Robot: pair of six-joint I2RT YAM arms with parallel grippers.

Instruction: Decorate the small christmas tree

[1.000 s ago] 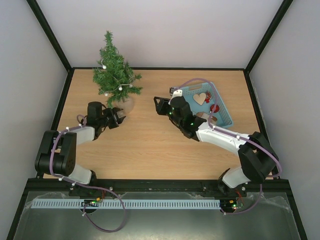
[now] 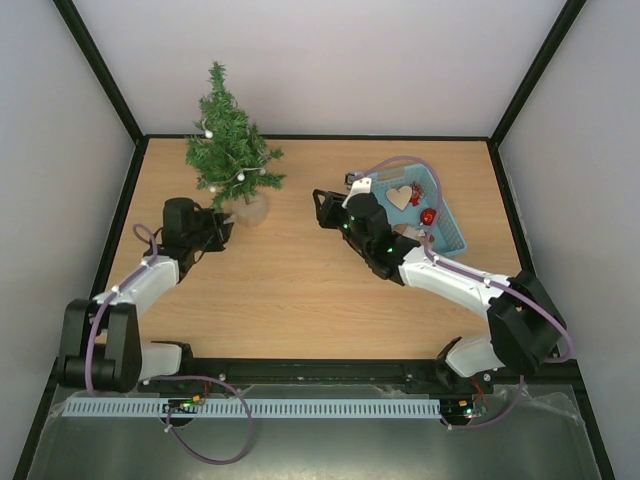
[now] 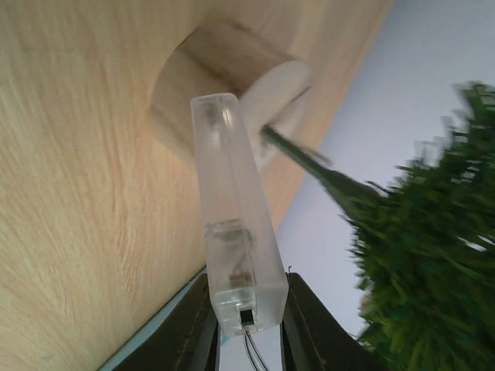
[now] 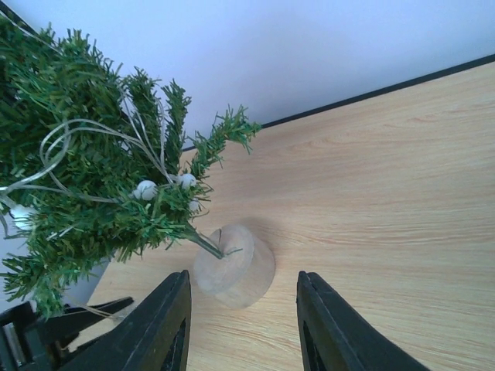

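The small green Christmas tree (image 2: 228, 150) stands upright at the back left on a round wooden base (image 4: 237, 270). White wire with small white balls (image 4: 145, 190) is wound around its branches. Left of the base, my left gripper is shut on a translucent battery box (image 3: 233, 185), from whose near end thin wires trail. My right gripper is partly open with nothing between its fingers; from the top view it is right of the tree, above the table.
At the back right a light blue basket (image 2: 452, 226) holds a wooden heart (image 2: 399, 197), a red ornament (image 2: 428, 216) and other pieces, partly hidden by the right arm. The middle of the table (image 2: 290, 300) is clear. Walls close in the back and sides.
My left gripper has moved left, away from the base's front, as its arm swung leftward. The right arm has shifted slightly to the right. The tree has stayed put.
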